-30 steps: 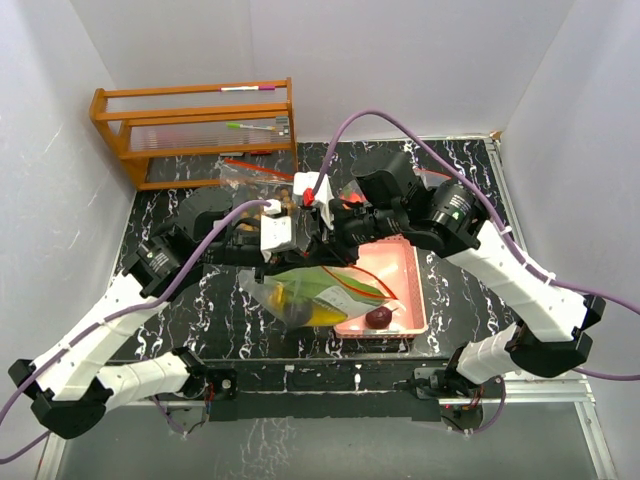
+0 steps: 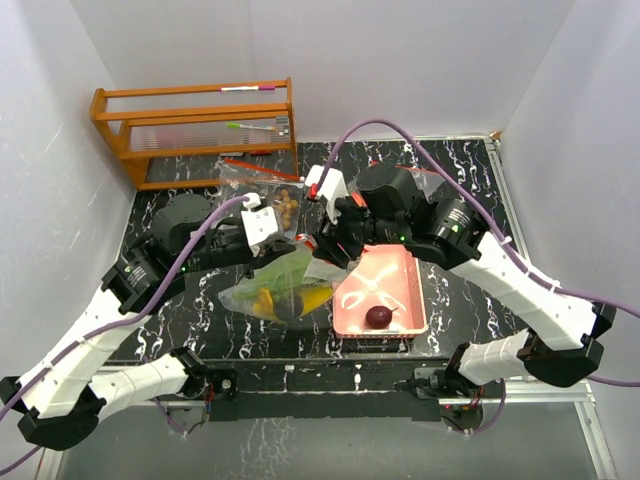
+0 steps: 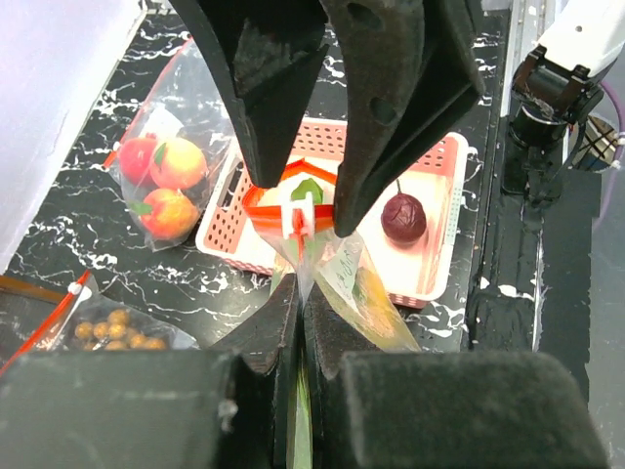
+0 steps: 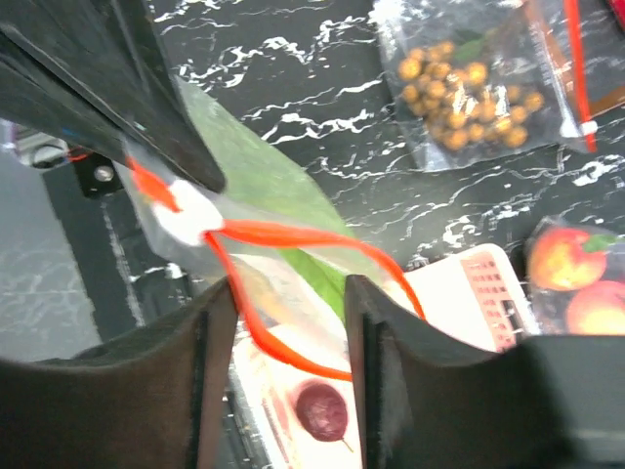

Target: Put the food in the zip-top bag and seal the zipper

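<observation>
A zip bag (image 2: 285,290) holding green and yellow food hangs between the grippers, its orange zipper and white slider (image 3: 299,215) visible. My left gripper is shut on the bag's top edge at one end of the zipper. My right gripper hovers just beside it, fingers part open around the zipper strip; whether it touches the bag is unclear. A dark red round fruit (image 3: 403,219) lies in the pink basket (image 2: 343,315).
Bags with peaches (image 3: 166,195) and small yellow fruits (image 4: 459,98) lie at the back of the marble counter. A wooden rack (image 2: 120,135) stands back left.
The left gripper has moved left with the bag, uncovering more of the basket. The right gripper has shifted slightly; the two are a little farther apart.
</observation>
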